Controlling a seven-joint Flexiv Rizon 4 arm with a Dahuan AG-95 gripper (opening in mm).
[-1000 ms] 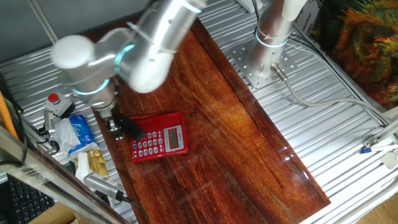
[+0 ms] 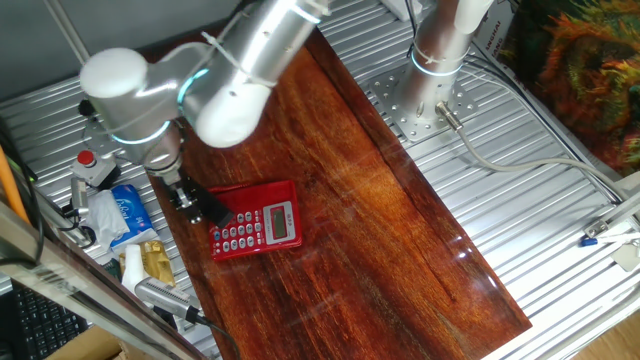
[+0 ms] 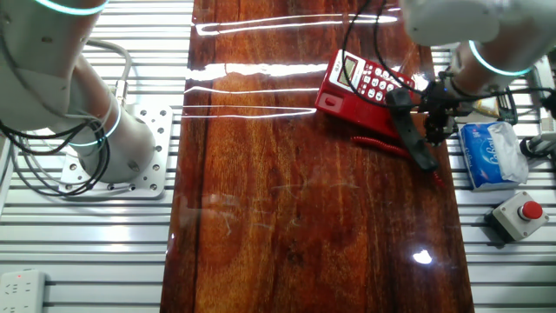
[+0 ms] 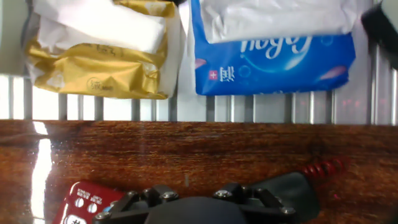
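The red desk phone (image 2: pixel 256 222) with grey keys and a small display lies near the left edge of the wooden board in exterior view 1. Its black handset (image 3: pixel 414 139) is slanted across the keypad end in exterior view 2, one end by the keys and the other past the phone's side. A red coiled cord (image 3: pixel 379 144) runs to it. My gripper (image 3: pixel 437 115) is right at the handset's middle. The wrist view has the gripper low in the frame, the handset's end (image 4: pixel 291 194) emerging at its right. Whether the fingers close on it is hidden.
Just past the board's edge are a blue tissue pack (image 4: pixel 273 65) and a gold one (image 4: pixel 102 74). A red-topped button box (image 3: pixel 519 215) stands near them. Most of the wooden board (image 2: pixel 370 240) is bare.
The arm's upper links have swung left in exterior view 1. The gripper has shifted only slightly by the handset; phone and handset look unmoved.
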